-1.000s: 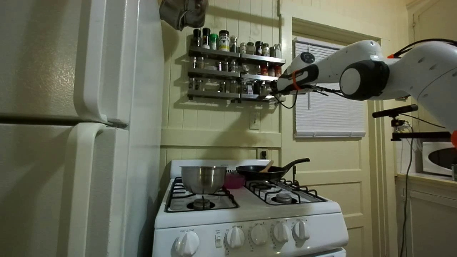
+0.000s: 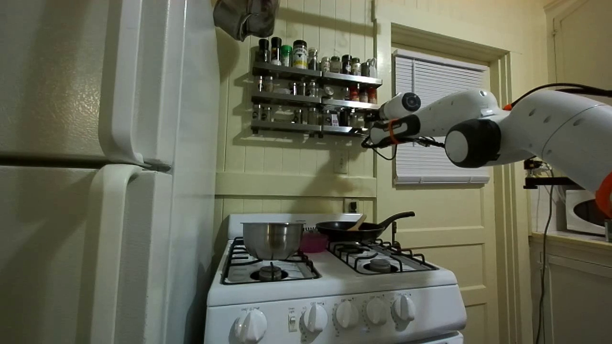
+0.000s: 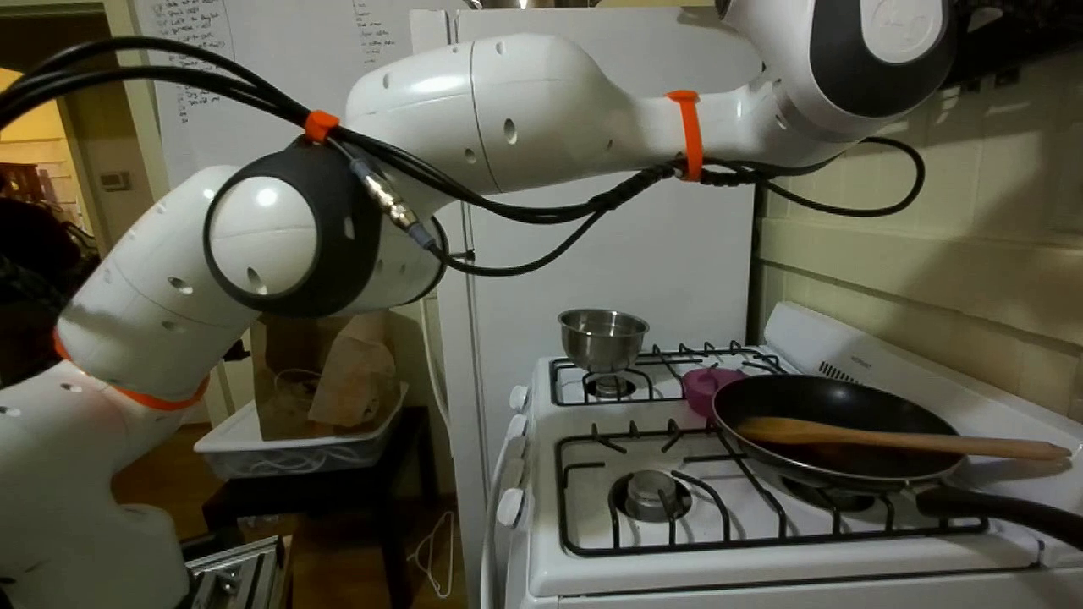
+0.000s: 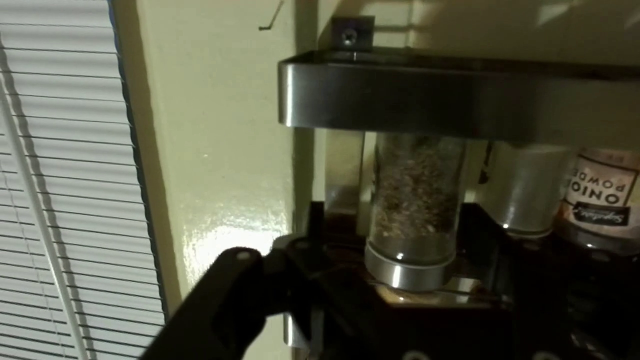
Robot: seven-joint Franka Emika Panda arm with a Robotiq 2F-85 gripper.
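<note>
In the wrist view, which shows labels upside down, a clear spice jar with dried brownish herbs and a silver lid stands behind the steel rail of a wall shelf. My gripper is open around it, with one dark finger on each side. A gap shows between the jar and the left finger; the right finger is close to the glass, and contact cannot be made out. Exterior view 1 has my arm reaching to the right end of the lowest spice shelf.
An onion powder jar and another jar stand beside the herb jar. Window blinds lie to its other side. Below, the stove carries a steel pot, a pink container and a black pan with a wooden spoon.
The arm's elbow and forearm have come down, and the hand sits slightly lower at the right end of the shelf. The pot and pan have not moved.
</note>
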